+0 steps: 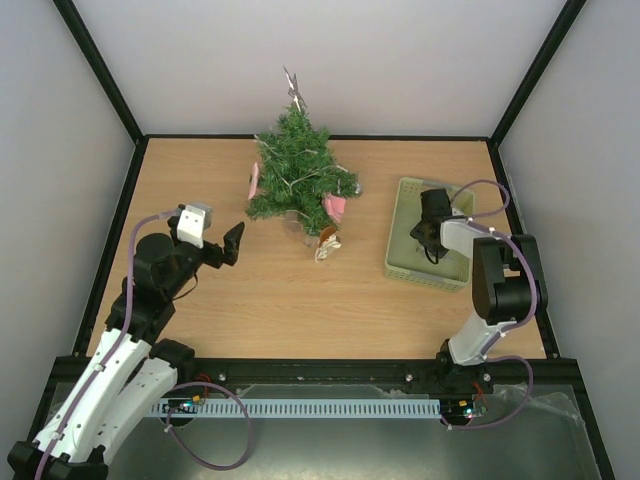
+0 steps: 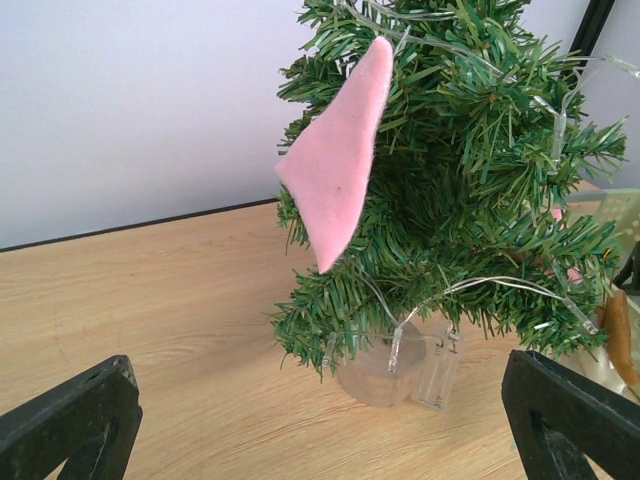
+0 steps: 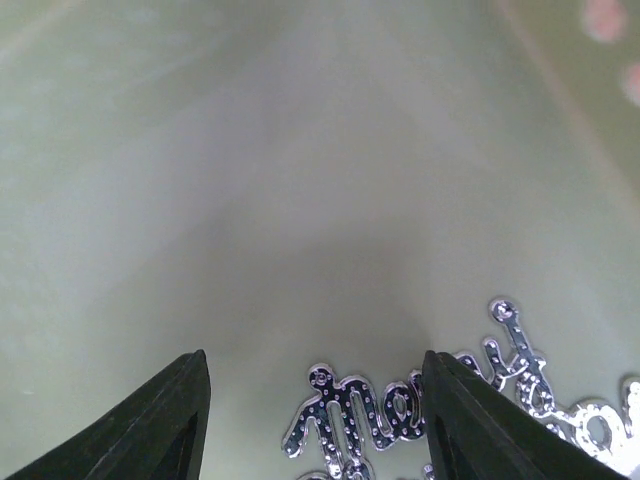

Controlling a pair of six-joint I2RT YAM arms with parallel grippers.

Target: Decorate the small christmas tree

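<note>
The small Christmas tree [image 1: 300, 175] stands at the back centre with a silver top piece, pink ornaments [image 2: 335, 150] and a brown-and-white ornament [image 1: 327, 243] low at its front. My left gripper hangs open and empty facing the tree. My right gripper is down inside the green basket [image 1: 400, 255], fingers apart over silvery cut-out ornaments [image 3: 530, 390] on its floor; whether any lies between the fingertips at depth, I cannot tell.
The basket sits on the right of the wooden table. Bare table lies between tree, basket and front edge. Walls bound the back and sides.
</note>
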